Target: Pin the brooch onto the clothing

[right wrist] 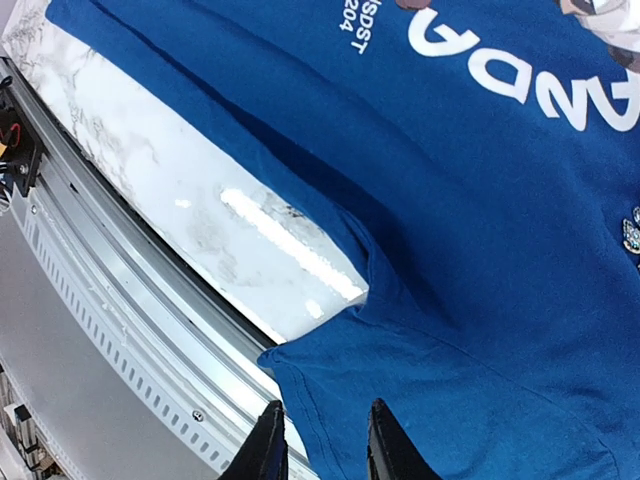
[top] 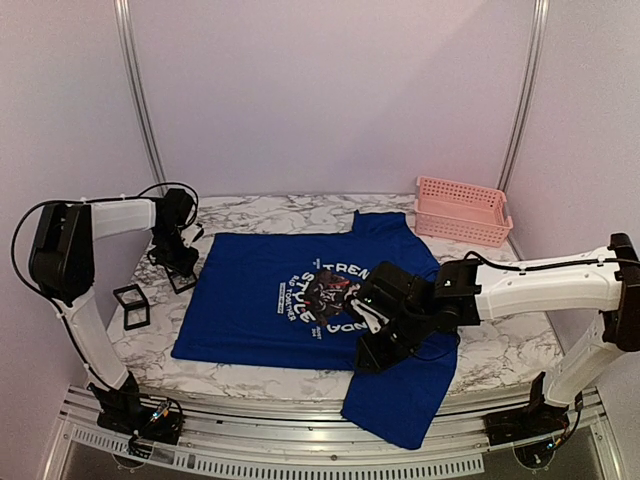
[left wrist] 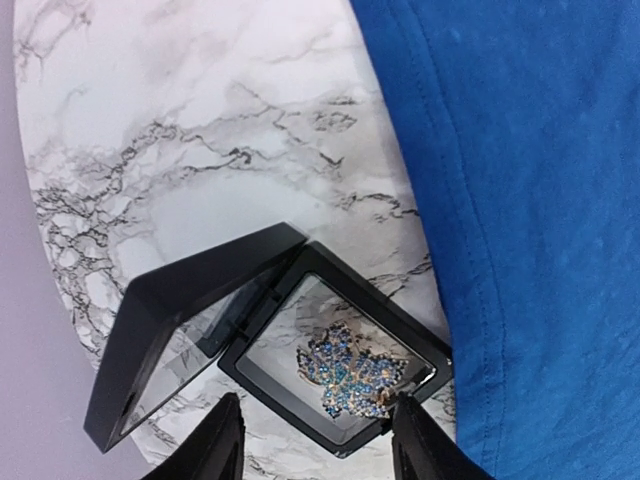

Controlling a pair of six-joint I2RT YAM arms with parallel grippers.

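Observation:
A blue shirt (top: 240, 310) with a printed front lies flat on the marble table. In the left wrist view a jewelled brooch (left wrist: 350, 376) lies inside an open black box (left wrist: 288, 404), its lid (left wrist: 180, 295) raised, beside the shirt's edge. My left gripper is over that box, fingers apart, nothing seen between them. My right gripper hangs over the shirt's lower sleeve and front hem, fingers apart, empty. A glittering piece (right wrist: 631, 228) shows at the right edge of the right wrist view, on the shirt.
A second open black box (top: 134, 320) stands at the left front. A pink basket (top: 462, 225) stands at the back right. The table's metal front rail (right wrist: 150, 370) runs below the shirt. Bare marble lies along the back.

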